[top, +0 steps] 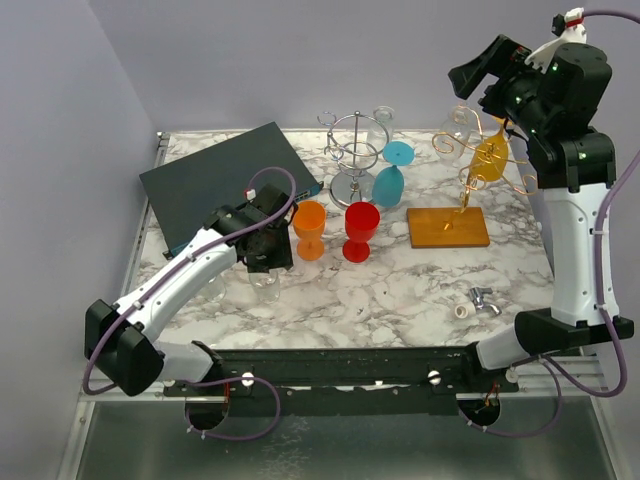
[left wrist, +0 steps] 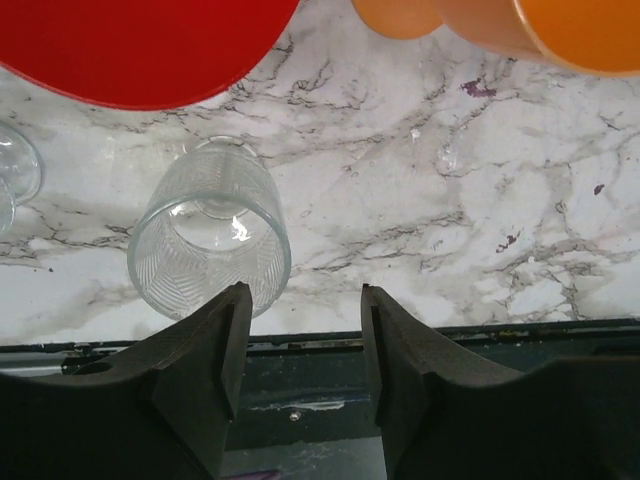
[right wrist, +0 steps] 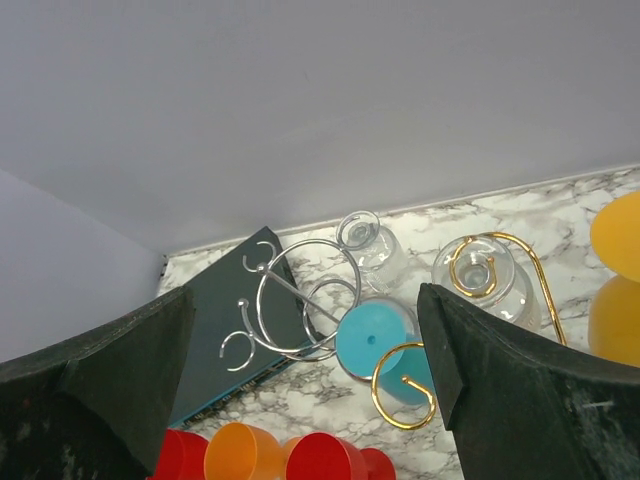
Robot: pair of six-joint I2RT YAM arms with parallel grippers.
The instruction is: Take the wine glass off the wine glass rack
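A clear patterned glass [left wrist: 212, 225] stands upright on the marble table, its rim beside my left gripper. That gripper is open, with nothing between its fingers; from above, the glass [top: 264, 290] shows faintly under it. High at the right, my right gripper is open and empty. The silver rack [top: 352, 188] carries an upside-down blue glass [top: 388, 188] and a clear glass [top: 380, 128]. On the gold rack with its wooden base [top: 428, 230] hang a yellow glass [top: 489, 156] and another clear glass [top: 457, 128].
Orange [top: 310, 230] and red [top: 361, 232] goblets stand upright mid-table. Close to the left gripper, another red glass [left wrist: 140, 45] fills the upper left of its view. A dark panel [top: 225, 185] lies at the back left, a tap [top: 480, 302] at the right. Front centre is bare.
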